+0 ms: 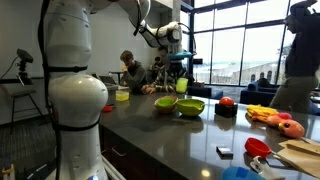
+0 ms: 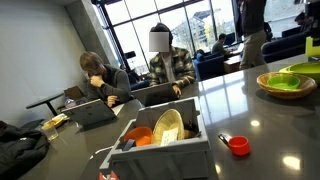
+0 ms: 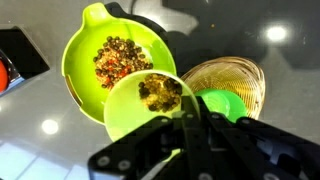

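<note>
A light green cup point(image 3: 125, 108) is held by its rim in my gripper, which is shut on it. Some dark and yellowish bits lie inside the cup. Below it in the wrist view sits a green bowl point(image 3: 85, 62) with a handle-like tab and a heap of dark and reddish round bits. To its right stands a wicker basket point(image 3: 250, 78) with a bright green item point(image 3: 225, 103) in it. In exterior view 1 the cup point(image 1: 181, 86) hangs above the green bowl point(image 1: 191, 107), beside the basket point(image 1: 166, 104).
A grey bin point(image 2: 165, 150) holding bowls and a small red cup point(image 2: 239, 146) show in exterior view 2. A red bowl point(image 1: 257, 148), a soft toy and a brown paper bag point(image 1: 301, 155) lie at the table's right. The centre front of the table is clear.
</note>
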